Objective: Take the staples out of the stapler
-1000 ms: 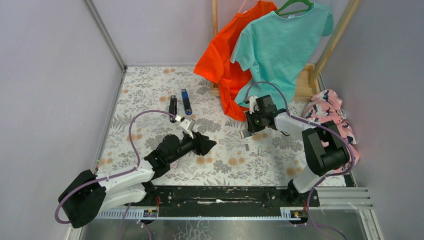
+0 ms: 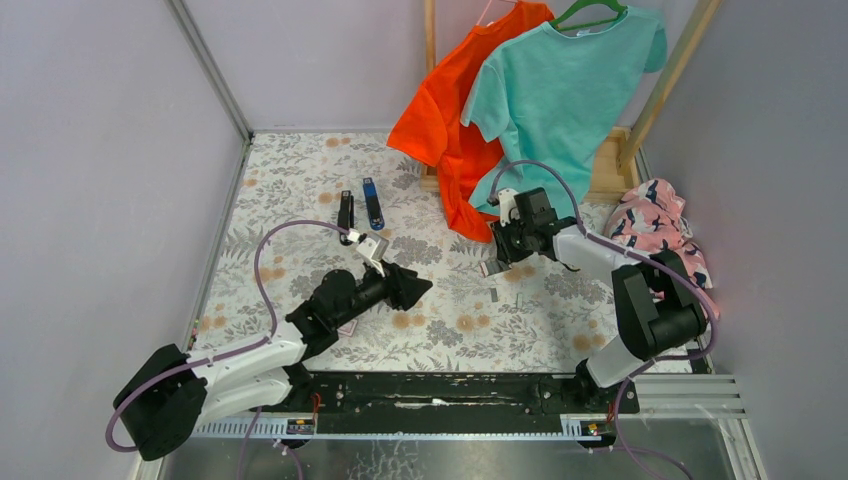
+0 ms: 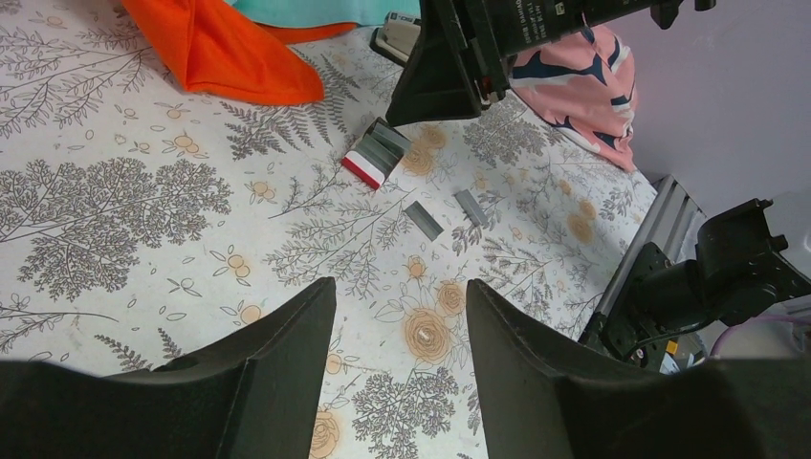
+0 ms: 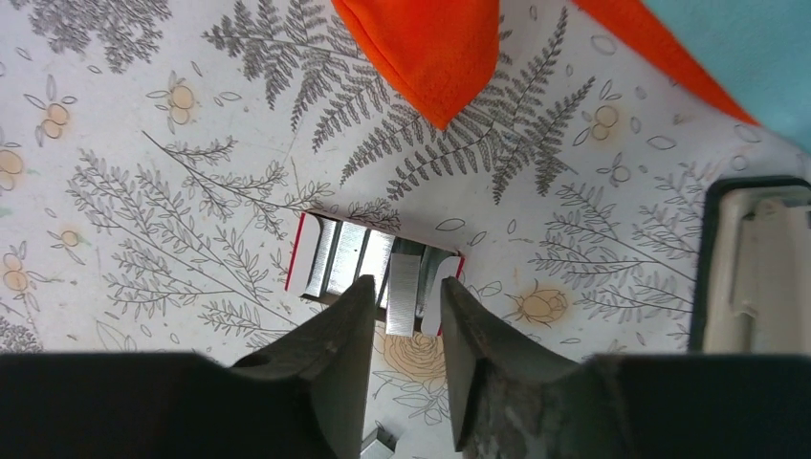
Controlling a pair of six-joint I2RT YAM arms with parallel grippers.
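Note:
A small open box of staples [image 4: 344, 258], with red ends, lies on the patterned table; one staple strip [image 4: 403, 292] sits askew at its right end. My right gripper is open just above that end, fingertips either side of that strip's lower part. Loose staple strips [image 3: 423, 220] lie nearer the front. A pale-and-dark object [image 4: 760, 268], perhaps a stapler, is at the right of the right wrist view. My left gripper is open over bare table at the left-centre. Two stapler-like tools [image 2: 372, 203] lie at the back left, one blue, one black.
An orange shirt [image 2: 450, 130] and a teal shirt [image 2: 550, 90] hang at the back, their hems near the box. Pink patterned cloth [image 2: 655, 215] is heaped at the right wall. The front middle of the table [image 2: 450, 340] is clear.
My right arm's elbow has shifted slightly toward the front, with the gripper nearly in the same place over the box. The left arm has not visibly moved.

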